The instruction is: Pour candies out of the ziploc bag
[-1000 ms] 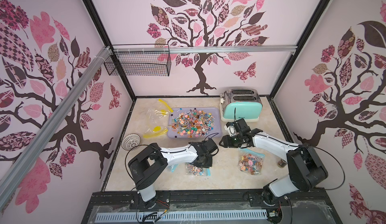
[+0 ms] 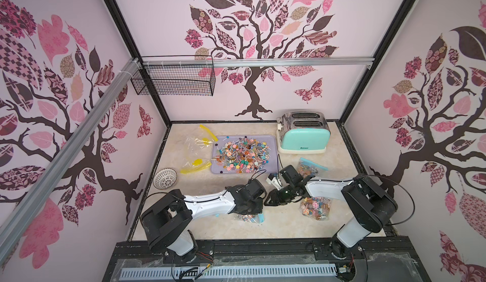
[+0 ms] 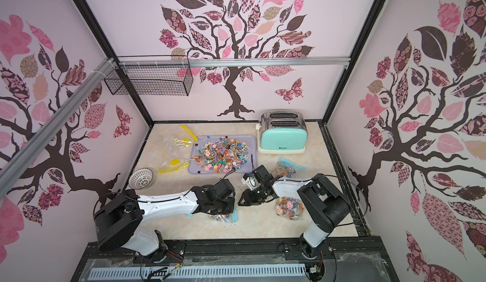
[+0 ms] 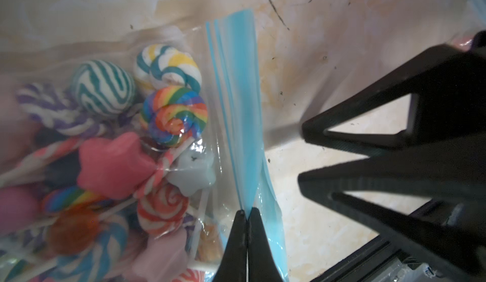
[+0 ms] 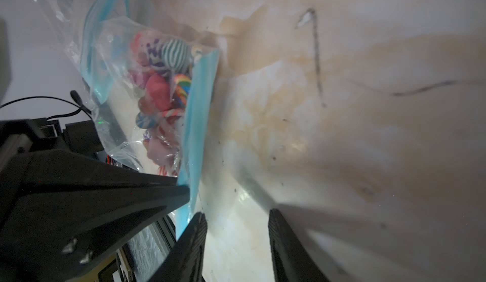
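Observation:
A ziploc bag of lollipop candies (image 4: 116, 170) with a blue zip strip (image 4: 235, 105) lies flat at the front middle, partly under my left gripper. That gripper is shut at the strip, with the thin blue edge appearing at its fingertips; whether it is pinched cannot be told. My right gripper is part open over bare table just right of the strip, nothing between its fingers. A purple tray (image 2: 270, 143) piled with candies sits behind both arms.
An empty yellow-zip bag (image 2: 195, 150) lies back left, above a white basket (image 2: 165, 178). A mint toaster (image 2: 303, 140) stands back right. More filled bags (image 2: 315, 208) lie on the right, around the right arm.
My right gripper has moved left and toward the front, coming next to the bag at my left gripper. The left arm has shifted slightly left and forward.

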